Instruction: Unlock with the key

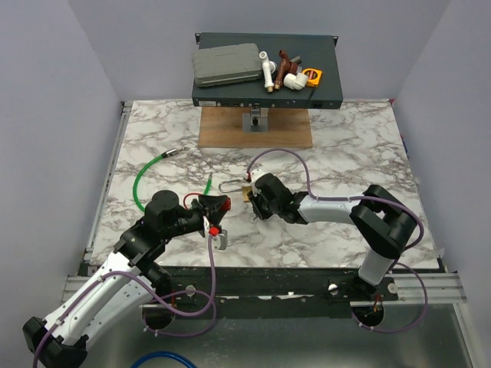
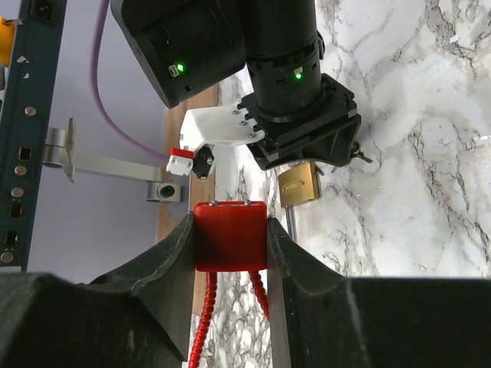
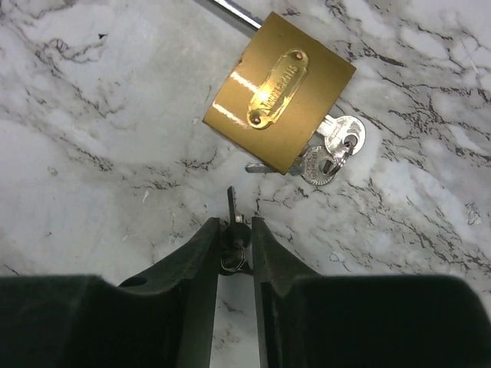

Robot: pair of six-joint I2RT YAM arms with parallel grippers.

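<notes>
A brass padlock (image 3: 280,92) lies on the marble, its shackle toward the upper left in the right wrist view, with silver keys (image 3: 341,142) on a ring beside it. My right gripper is low over a small key (image 3: 232,203) with a ring, which sits between its narrowly spaced fingers; whether they grip it is unclear. My left gripper is closed around a red block (image 2: 230,234) with two red cords hanging from it, above and left of the padlock.
A green hose (image 1: 146,172) lies at the left. A dark raised unit (image 1: 222,96) on a wooden board (image 1: 219,130) stands at the back, carrying a case and pipe fittings. The right of the marble is clear.
</notes>
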